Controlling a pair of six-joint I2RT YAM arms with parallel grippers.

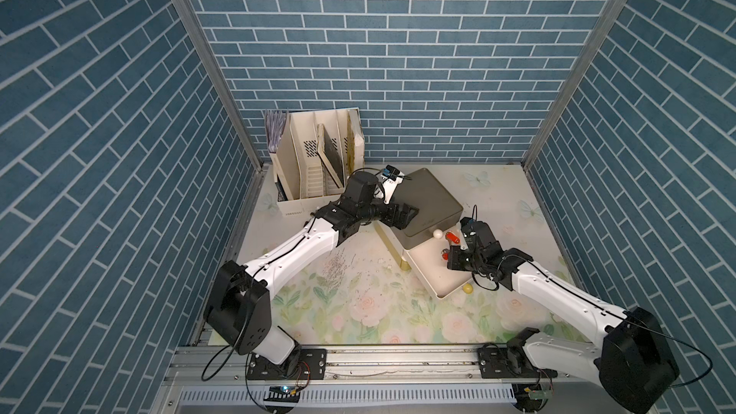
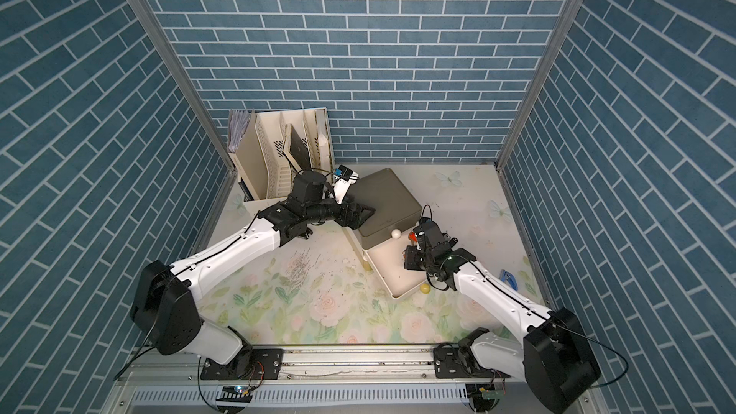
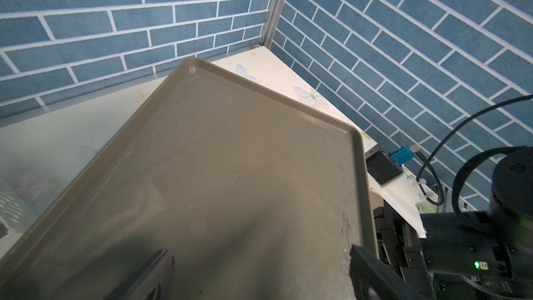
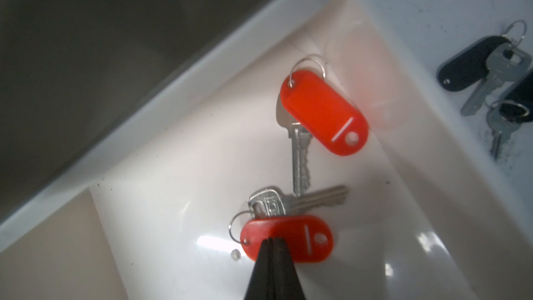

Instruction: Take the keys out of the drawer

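The white drawer is pulled out from under the grey top. In the right wrist view two keys with red tags lie inside it: one red tag over a key farther in, another red tag below a second key. My right gripper is shut over the lower tag, its fingertips touching together; whether they touch the tag is unclear. My left gripper hangs open over the grey top, nothing between its fingers.
Keys with black tags lie outside the drawer, to its right. A cream organizer stands at the back left. A yellow ball sits by the drawer's front. The front left table is mostly clear.
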